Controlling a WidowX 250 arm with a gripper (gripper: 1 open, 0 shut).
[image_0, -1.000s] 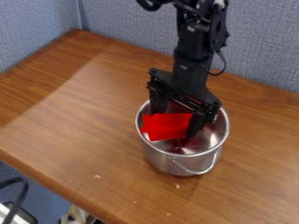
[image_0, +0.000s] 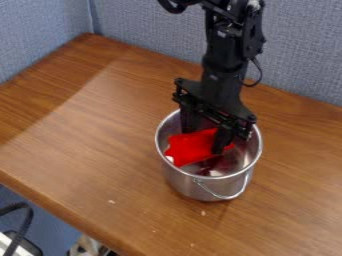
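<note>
A silver metal pail (image_0: 201, 185) with a wire handle stands on the wooden table, a little right of the centre of the view. My black gripper (image_0: 205, 130) reaches down into the pail from above. A red block (image_0: 190, 148) lies tilted in the pail at the gripper's fingertips; whether the fingers are shut on it cannot be seen clearly, as they overlap it and the rim. Something darker red sits lower inside the pail, partly hidden.
The wooden table (image_0: 87, 130) is clear to the left and right of the pail. Grey padded walls stand behind it. Dark cables lie at the lower left, off the table's edge.
The red block sits at a slightly different tilt within the pail, and the gripper's fingers have shifted slightly around it. The pail stays in place.
</note>
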